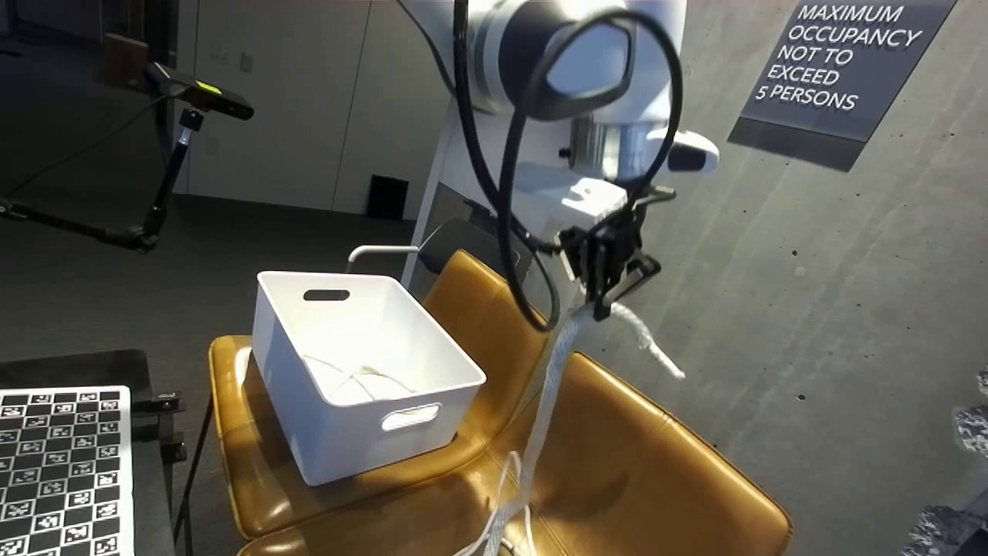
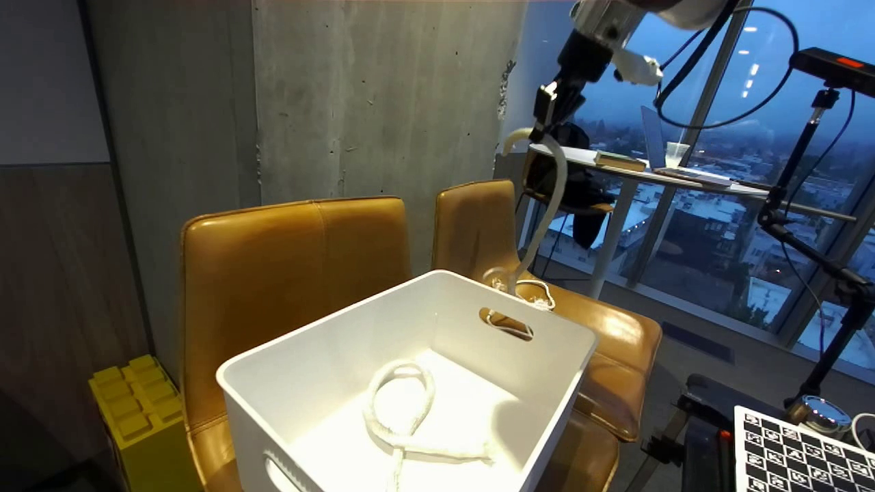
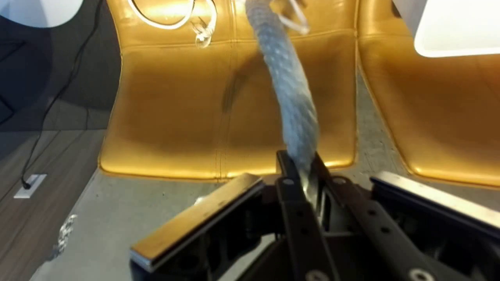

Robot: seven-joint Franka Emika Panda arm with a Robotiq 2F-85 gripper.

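Note:
High above a tan chair, my gripper (image 1: 603,310) is shut on a pale rope (image 1: 548,398). One short end of the rope droops over the far side of the fingers, and the long part hangs down to the chair seat, where thinner white cord lies with it. In the wrist view the rope (image 3: 293,93) runs up from between the fingertips. The white bin (image 2: 328,332) stands on the neighbouring chair, apart from the gripper. Inside it lies another looped white rope (image 2: 431,447).
Both tan chairs (image 2: 295,270) stand close together against a concrete wall (image 1: 834,306). A patterned calibration board (image 1: 65,463) sits at the near left. Camera stands (image 1: 167,176) and a table (image 2: 611,197) are farther off. The air above the bin is clear.

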